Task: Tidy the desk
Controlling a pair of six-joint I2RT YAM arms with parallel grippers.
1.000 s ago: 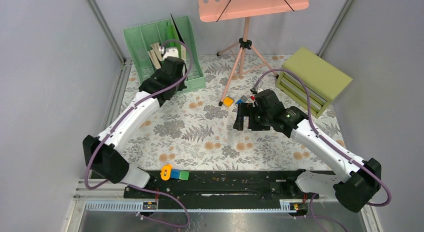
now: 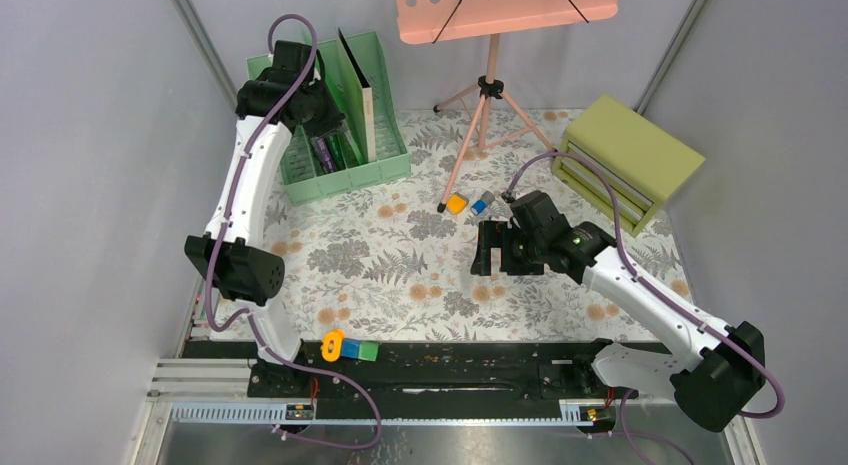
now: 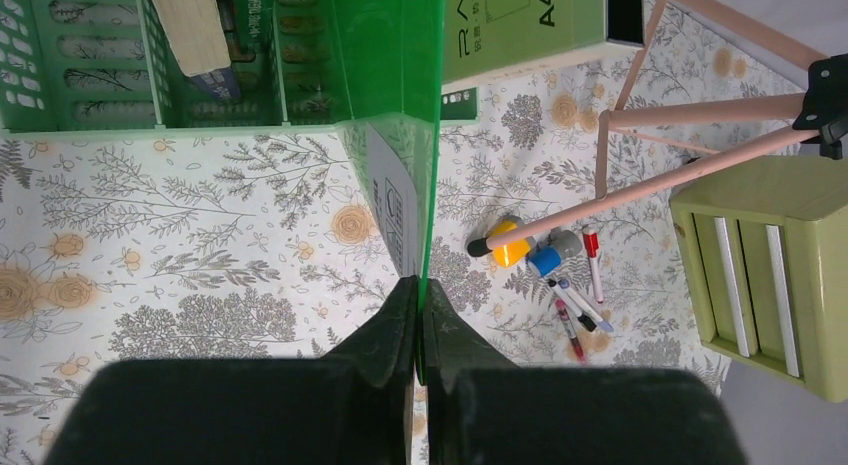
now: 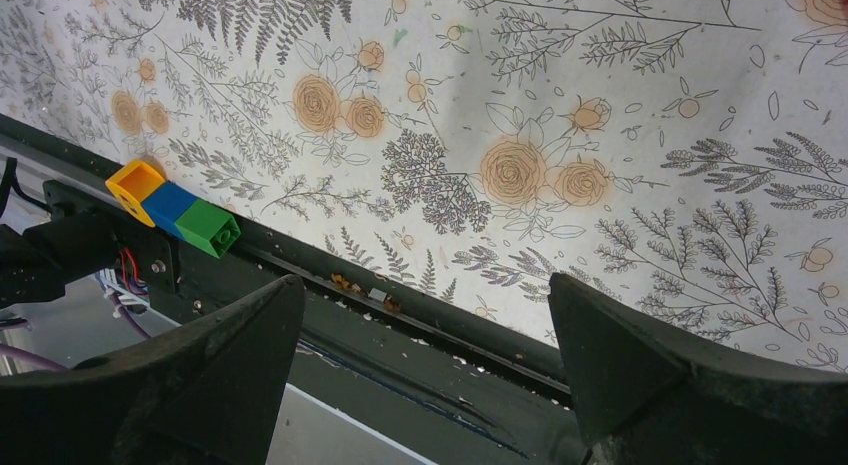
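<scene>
In the left wrist view, my left gripper is shut on the top edge of a green translucent folder (image 3: 390,55), which stands upright. Seen from above, that gripper (image 2: 338,125) is over the green divided basket (image 2: 350,180), and the arm covers its left part. A light-green box file marked A4 (image 3: 545,30) leans in the basket, right of the folder. Books (image 3: 190,30) sit in another compartment. My right gripper (image 2: 508,247) stands open above the patterned desk, nothing between its fingers.
By the pink stand's leg (image 2: 465,163) lie yellow and blue items (image 3: 545,260) and several pens (image 3: 575,305). A green drawer cabinet (image 2: 635,155) stands at the right. Toy blocks (image 4: 175,207) rest on the desk's front edge. The desk's middle is clear.
My left arm has swung toward the back left, its gripper moving left over the basket and now hiding the books from above. The right arm has shifted only slightly.
</scene>
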